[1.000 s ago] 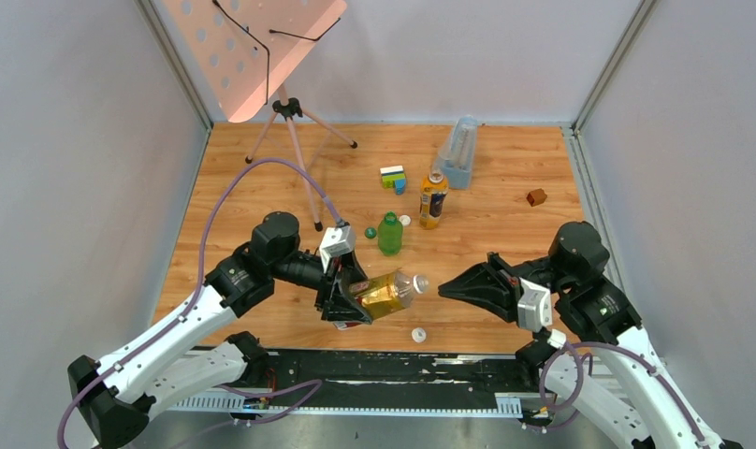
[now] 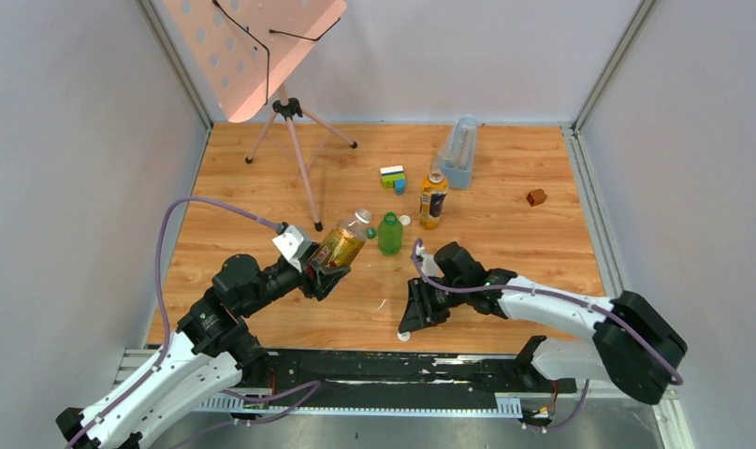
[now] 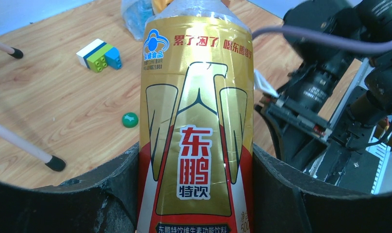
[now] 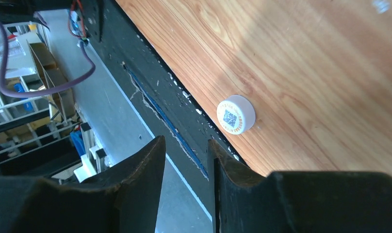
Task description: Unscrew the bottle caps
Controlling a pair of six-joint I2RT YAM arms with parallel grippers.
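A gold-and-red labelled bottle (image 3: 196,116) is held between the fingers of my left gripper (image 2: 329,271), tilted with its neck toward the back of the table. The bottle's mouth lies beyond the top of the left wrist view. A loose white cap (image 4: 236,114) rests on the wood by the front edge. Over that cap hovers my right gripper, fingers apart with nothing between them. A green bottle (image 2: 390,234) and an orange-drink bottle (image 2: 432,201) stand mid-table. Beside the green bottle lie a green cap (image 3: 130,120) and a second white cap (image 2: 405,221).
Toy blocks (image 2: 393,179), a blue bin (image 2: 457,176) holding clear bottles, and a brown block (image 2: 536,197) sit farther back. A pink tripod stand (image 2: 304,173) takes up the rear left. Bare wood spreads over the right side.
My left gripper has carried the bottle left and backward, tilting it more upright. My right arm has swung left and forward to the front white cap, which itself shifted slightly left earlier.
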